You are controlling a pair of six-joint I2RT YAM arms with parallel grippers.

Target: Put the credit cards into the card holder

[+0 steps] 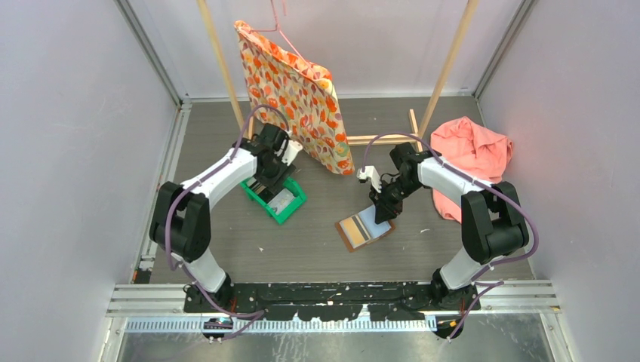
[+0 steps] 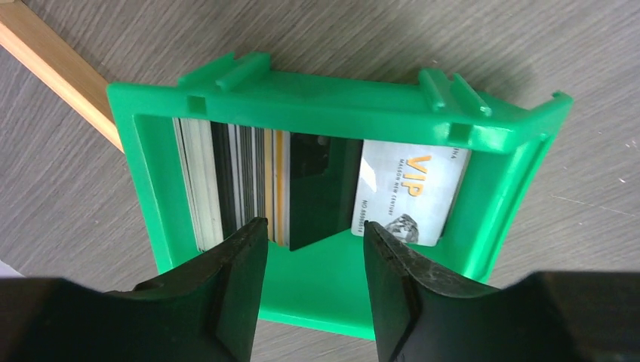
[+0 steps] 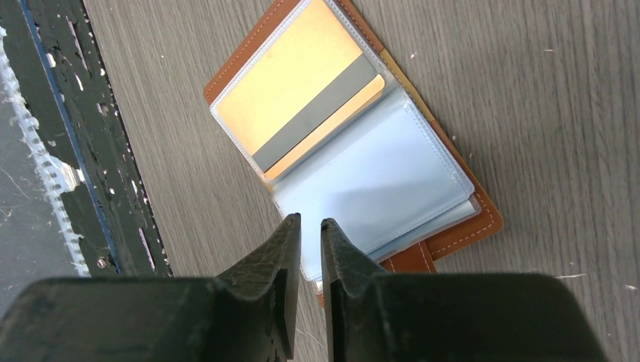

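Observation:
Below my left gripper lies a green basket (image 2: 324, 102) holding several cards on edge at one side, a black card (image 2: 321, 188) and a white VIP card (image 2: 411, 188). The left fingers are parted, with nothing between the fingers. The brown card holder (image 3: 472, 222) is spread open on the floor, seen in the right wrist view. A gold card with a dark stripe (image 3: 294, 83) sits in one clear pocket; the other pocket (image 3: 370, 181) looks pale blue. My right gripper hovers at the holder's pale side, slightly open and empty.
A wooden rack (image 1: 377, 139) with a hanging orange-patterned cloth (image 1: 298, 90) stands at the back, close to the left arm. Pink fabric (image 1: 472, 154) lies by the right arm. Floor between basket and holder is clear.

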